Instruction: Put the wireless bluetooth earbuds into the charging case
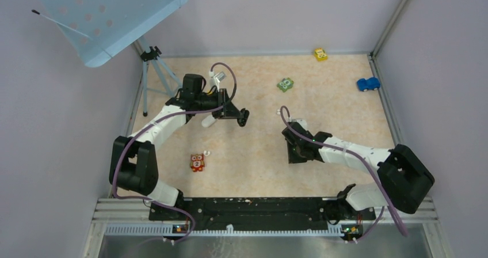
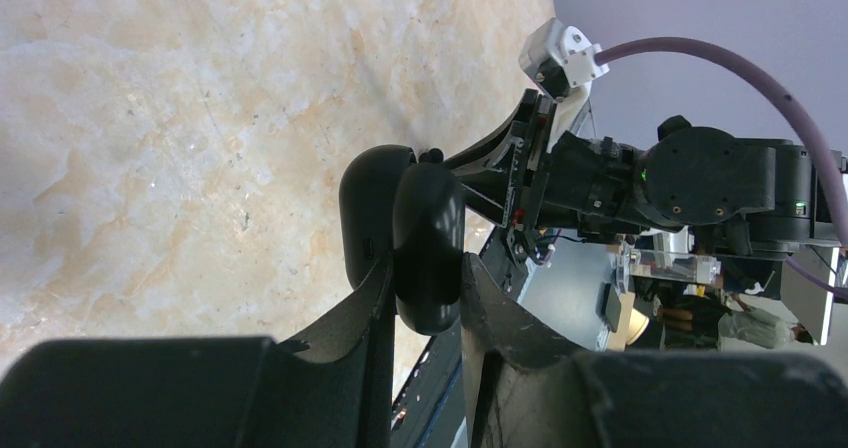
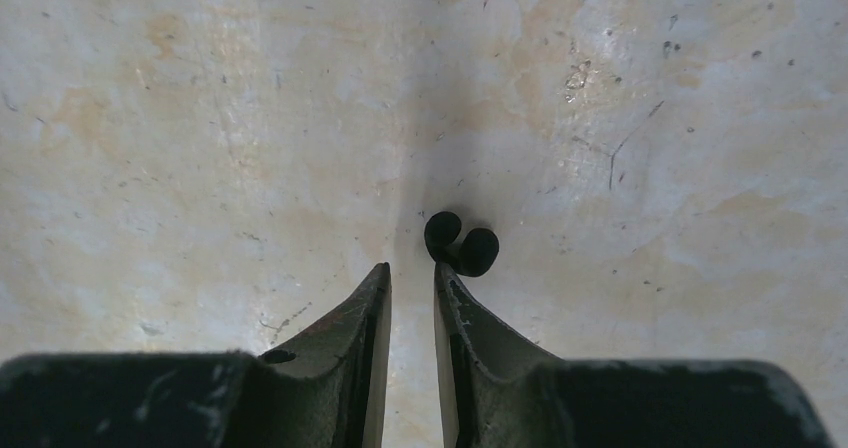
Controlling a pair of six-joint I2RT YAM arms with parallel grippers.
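Observation:
In the left wrist view a glossy black charging case (image 2: 430,248), its two halves parted like a clamshell, is clamped by my left gripper. The top view has this case (image 1: 243,117) held left of the table's middle; its inside is hidden. A small black earbud (image 3: 478,252) clings to one of my right gripper's (image 3: 412,268) fingertips, above the table. That gripper is part open, with only bare table visible in its gap. From above, the right gripper's fingers (image 1: 297,156) hide the black earbud.
White pieces lie on the table: small ones (image 1: 207,153) beside a red owl block (image 1: 197,163), another (image 1: 278,112) at mid-table, and an oblong one (image 1: 209,120) near the left arm. A green block (image 1: 285,84), yellow block (image 1: 320,54) and blue car (image 1: 368,84) sit farther back.

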